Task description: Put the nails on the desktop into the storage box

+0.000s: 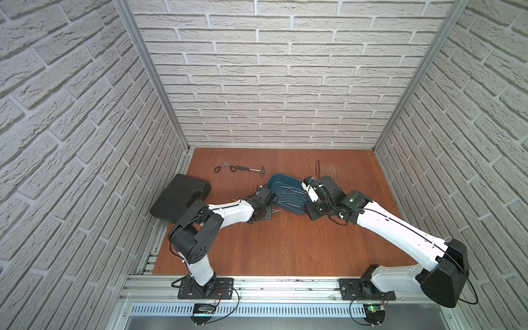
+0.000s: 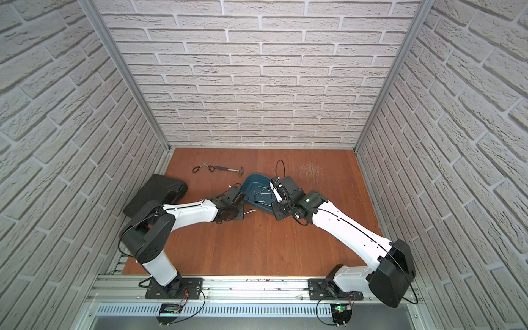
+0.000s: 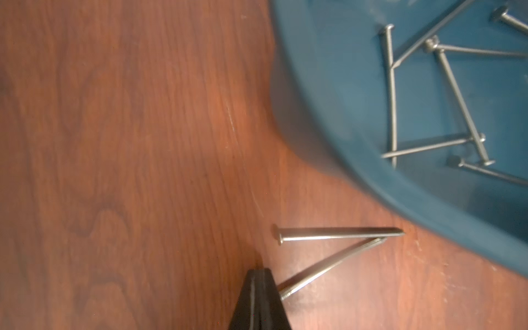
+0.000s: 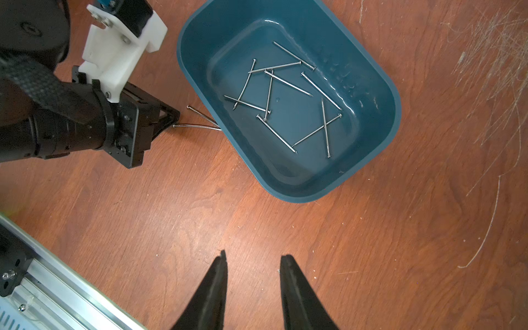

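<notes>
Two silver nails lie on the wooden desktop beside the blue storage box (image 4: pixel 250 162). In the left wrist view the upper nail (image 3: pixel 341 237) lies nearly level, and the lower nail (image 3: pixel 330 266) slants so their far ends meet. My left gripper is shut with nothing between its fingers; the lower nail's near end is outside them, at their right side, partly hidden. Several nails (image 4: pixel 286 83) rest inside the box. My right gripper stands open and empty over bare desktop, near the box in the top views.
Scissors (image 1: pixel 225 166) and a hammer (image 1: pixel 250 168) lie at the back left. A black case (image 1: pixel 180 197) stands at the left edge. Thin scratches mark the desktop at the back right. The front desktop is clear.
</notes>
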